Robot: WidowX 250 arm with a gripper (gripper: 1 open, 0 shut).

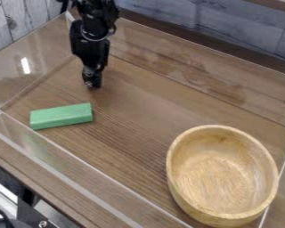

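Note:
A black robot gripper (93,82) hangs low over the wooden table at the upper left, its fingertips near the surface; whether it is open or shut is unclear. A green rectangular block (61,116) lies on the table below and left of the gripper, apart from it, turned nearly horizontal in the view.
A round pale yellow bowl (223,174) sits at the lower right. The wooden table (169,80) is clear across the middle and back right. Grey walls border the back, and the table's edge runs along the lower left.

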